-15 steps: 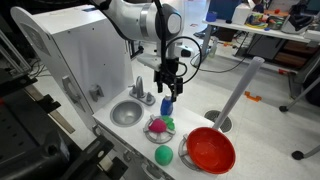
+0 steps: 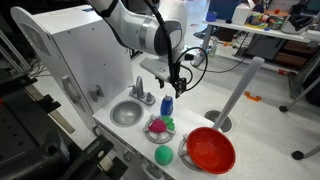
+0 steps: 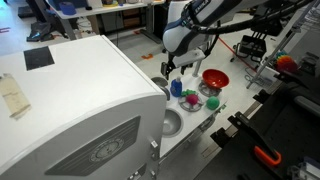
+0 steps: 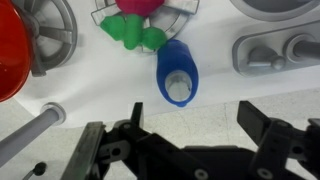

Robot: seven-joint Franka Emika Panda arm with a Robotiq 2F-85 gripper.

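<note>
A blue bottle [image 4: 176,67] with a grey-white cap stands on the white counter [image 4: 120,85]; in the first exterior view the same bottle [image 2: 167,104] is just below the arm. Beyond it lie a pink-red item [image 4: 140,5] and a green item [image 4: 133,32] on a round metal burner. My gripper is open, its dark fingers [image 4: 122,143] apart at the bottom of the wrist view. Nothing sits between them, and the bottle is ahead of the gap. From the first exterior view, the gripper [image 2: 172,88] appears above and behind the bottle.
A red bowl [image 2: 210,150] occupies the right burner, with a green round object [image 2: 164,155] near the counter's front edge. To the left are a metal sink [image 2: 127,113] and a faucet [image 2: 145,94]. A grey post [image 2: 235,96] rises behind the bowl.
The arm has swung slightly, bringing the gripper a little further back. Bottle, bowl and the other objects have stayed in place.
</note>
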